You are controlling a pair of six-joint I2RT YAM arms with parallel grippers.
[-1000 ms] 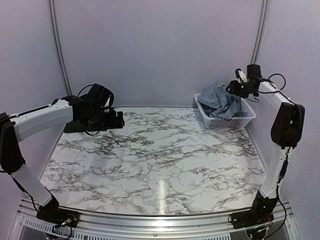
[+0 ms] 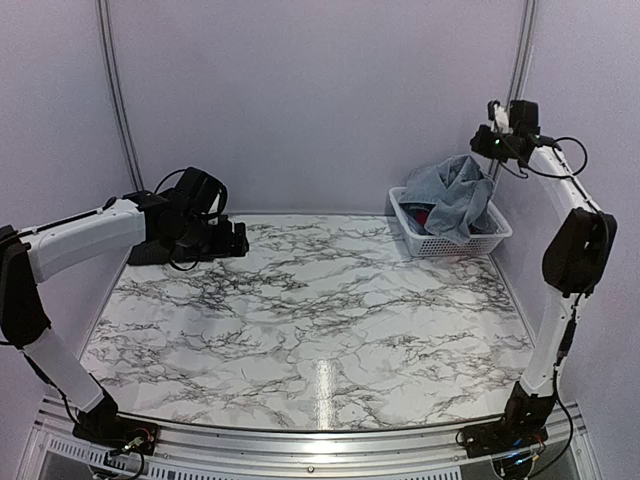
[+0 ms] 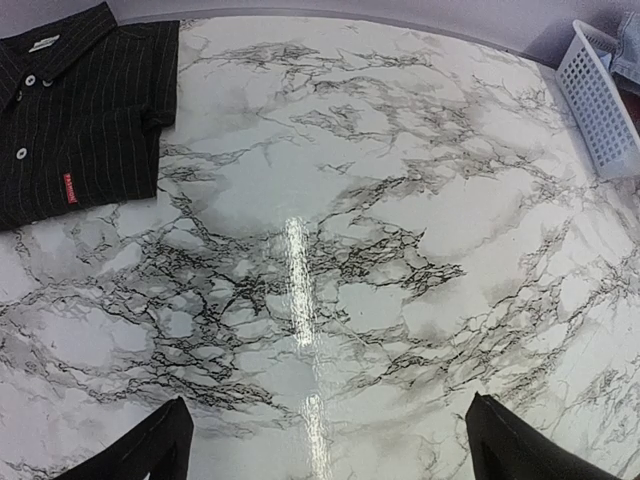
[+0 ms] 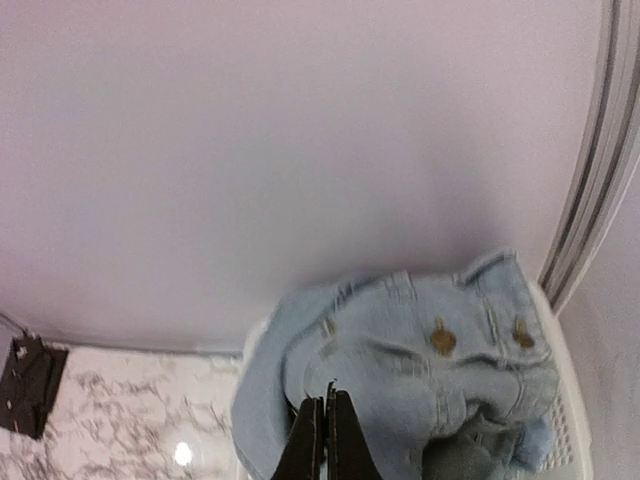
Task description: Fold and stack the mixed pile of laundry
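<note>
A light-blue denim garment [image 2: 445, 195] with metal buttons, also in the right wrist view [image 4: 380, 380], sits heaped in a white plastic basket [image 2: 450, 246] at the back right. My right gripper [image 2: 480, 145] is raised above the basket's right side, shut, its fingertips meeting in front of the denim in the blurred right wrist view. A folded dark pinstriped shirt [image 3: 90, 150] lies at the back left, partly behind my left arm in the top view. My left gripper stands open over the marble table, nothing between its fingers.
The middle and front of the marble table [image 2: 300, 320] are clear. Walls enclose the back and both sides. Something dark red [image 2: 420, 216] shows inside the basket beneath the denim.
My right gripper has risen above the basket. The denim's top stands a little higher, and a red item now shows under it. The left arm has not moved.
</note>
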